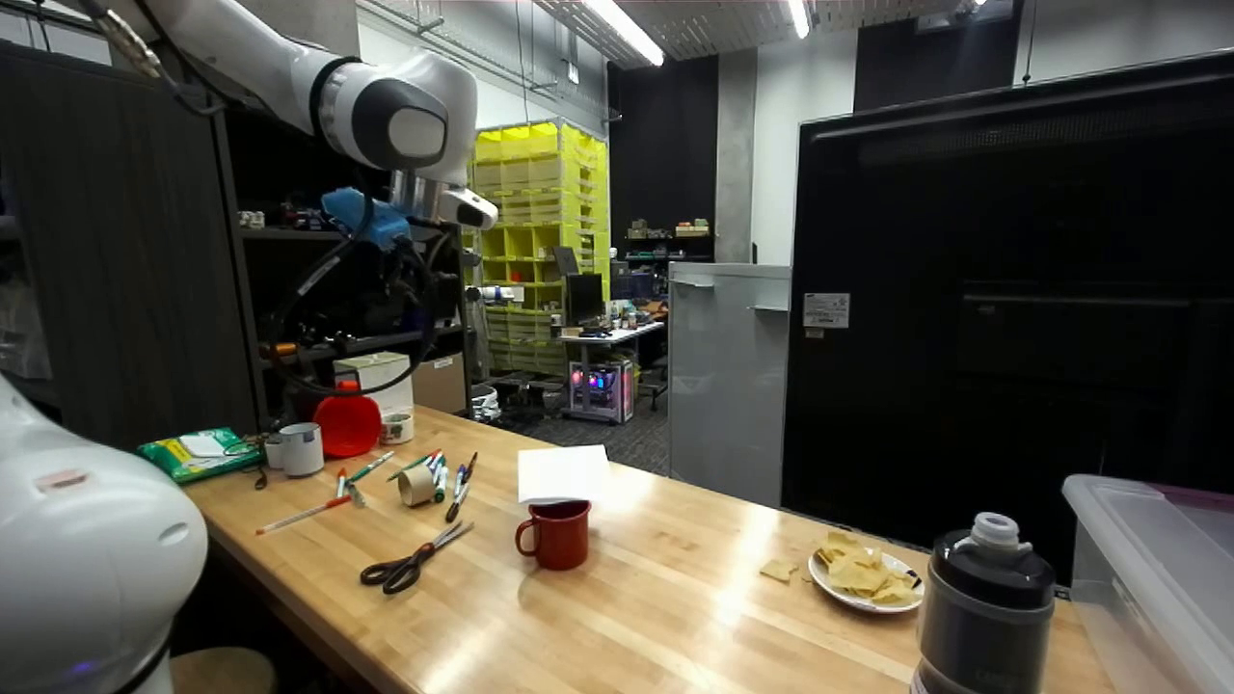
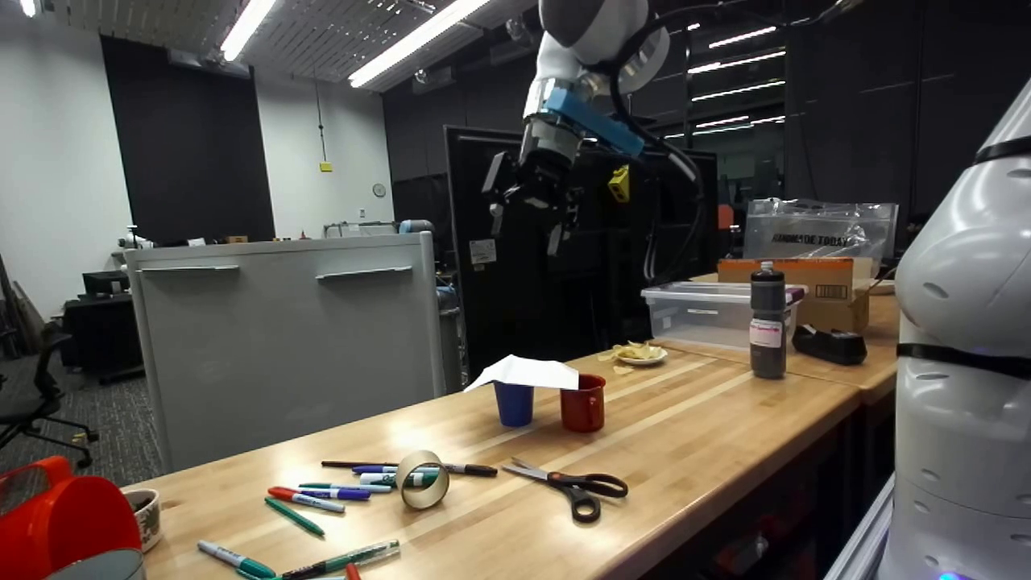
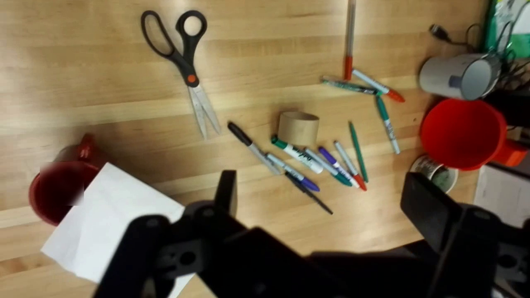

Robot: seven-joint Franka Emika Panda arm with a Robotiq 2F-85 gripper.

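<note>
High over the table, my gripper (image 2: 527, 232) is open, and nothing sits between its fingers. In the wrist view its two black fingers (image 3: 227, 191) stand wide apart above the pens. Several pens and markers (image 3: 303, 159) lie scattered around an upright tan tape roll (image 3: 298, 130). Black-handled scissors (image 3: 191, 74) rest beside them, blades slightly parted. A red mug (image 2: 582, 406) stands next to a blue cup (image 2: 515, 404). White paper (image 2: 524, 371) lies across the top of the blue cup and reaches the mug's rim. The cup is hidden in the other views.
A red container (image 1: 347, 422), a grey mug (image 1: 302, 449) and a green packet (image 1: 199, 453) crowd one table end. Toward the other end are a plate of chips (image 1: 865, 578), a bottle (image 2: 768, 319) and a clear bin (image 2: 696, 314). Bare wood lies between mug and chips.
</note>
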